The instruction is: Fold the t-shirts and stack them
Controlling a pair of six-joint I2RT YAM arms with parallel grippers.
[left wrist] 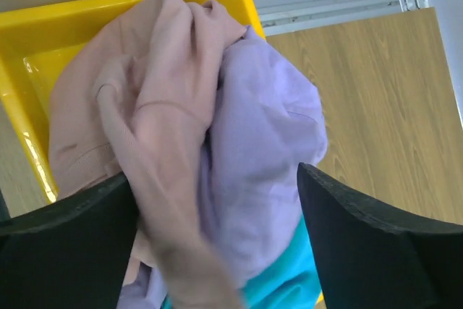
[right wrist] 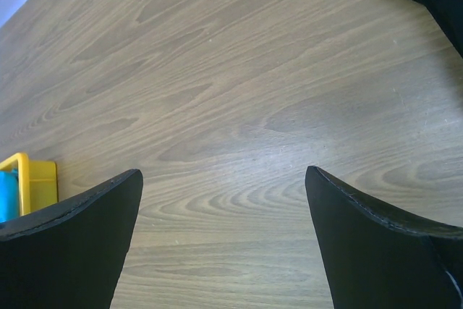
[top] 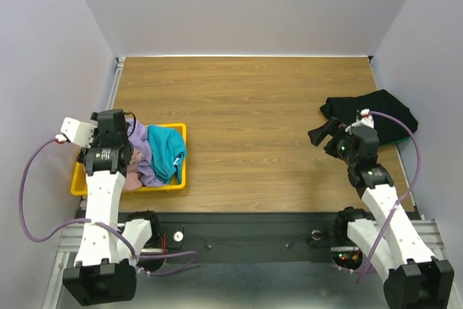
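A yellow bin (top: 178, 182) at the left holds crumpled shirts: pink (left wrist: 159, 85), lilac (left wrist: 260, 113) and teal (top: 165, 151). My left gripper stands open over the bin, its fingers at the cloth, a pink fold lying between them without being gripped. My right gripper is open above bare wood at the right of the table, nothing between its fingers.
Folded dark cloth (top: 369, 110) lies at the table's right edge, beside my right arm. The middle and back of the wooden table (top: 246, 128) are clear. Walls border the sides and back.
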